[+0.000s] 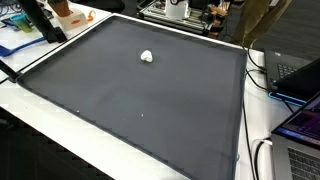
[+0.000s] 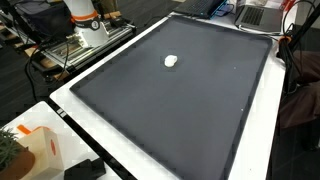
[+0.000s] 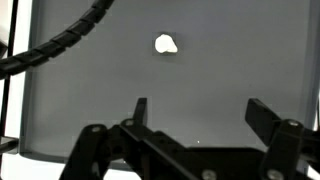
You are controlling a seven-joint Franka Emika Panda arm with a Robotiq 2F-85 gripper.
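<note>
A small white rounded object (image 1: 147,56) lies alone on the dark grey board, toward its back edge. The second exterior view shows the same white object (image 2: 170,61), and in the wrist view the white object (image 3: 165,44) is near the top, beyond my fingertips. My gripper is open, its two dark fingers (image 3: 138,112) wide apart with only bare board between them. It is over the board and apart from the white object. Neither exterior view shows the gripper's fingers.
The dark grey board (image 1: 150,105) is otherwise clear, with a pale border around it. Laptops (image 1: 295,120) and cables stand along the right. An orange-and-white item (image 2: 40,150) and a potted cactus (image 2: 10,155) are at the near left. A black cable (image 3: 60,42) crosses the wrist view's upper left.
</note>
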